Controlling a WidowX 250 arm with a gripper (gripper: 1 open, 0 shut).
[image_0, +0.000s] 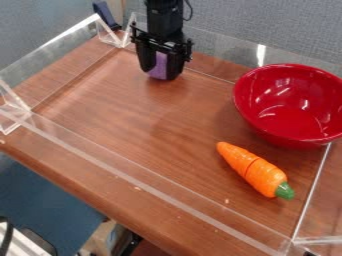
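Note:
The black gripper (160, 55) is low at the back of the wooden tray, around a purple object (156, 70) that is mostly hidden by its fingers. Whether the fingers are closed on it is hard to tell. An orange toy carrot (250, 168) with a green tip lies at the front right. A red bowl (289, 103) stands at the right side, behind the carrot.
Clear plastic walls edge the wooden surface (134, 135), with a grey wall behind. The middle and left of the surface are bare.

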